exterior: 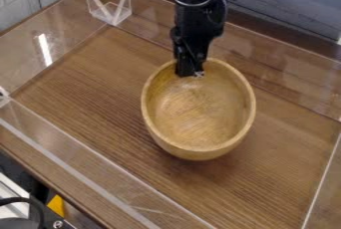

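Observation:
A large oval tan bowl (200, 118) rests on the wooden table, right of centre. The gripper (189, 66) comes down from the top of the view to the bowl's far rim, its fingertips at or over that rim. Whether it is open or shut on the rim cannot be made out.
A small clear V-shaped plastic piece (110, 6) stands at the top left of the wooden tabletop (80, 104). A dark cable (19, 211) lies off the table's lower left edge. The table is clear left and right of the bowl.

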